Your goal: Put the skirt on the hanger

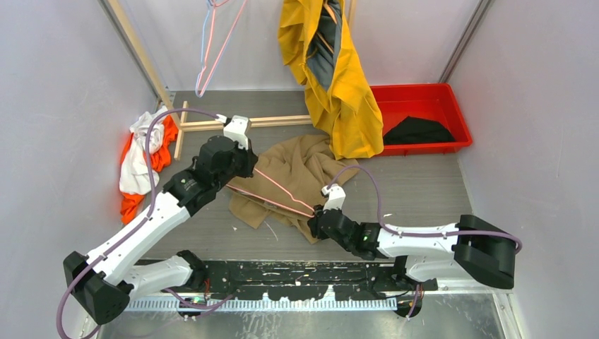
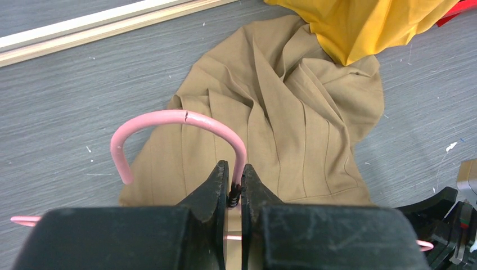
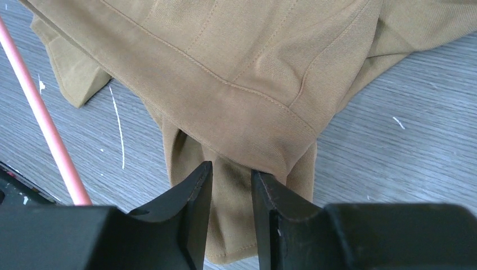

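The tan skirt [image 1: 297,169] lies bunched on the grey floor. My left gripper is shut on a pink hanger [image 2: 174,117] near its hook; the hanger's body stretches over the cloth toward my right arm in the top view. My right gripper sits low at the skirt's hem [image 3: 236,135], its fingers a little apart with tan cloth beneath and behind them; whether any cloth is between them is unclear. A pink bar [image 3: 45,118] of the hanger shows left of it.
A yellow garment [image 1: 339,120] hangs at the back, beside a red bin [image 1: 452,141] holding dark cloth. White and orange cloths [image 1: 138,173] lie at the left near a wooden frame. Other hangers [image 1: 212,49] hang above. Bare floor shows at the right.
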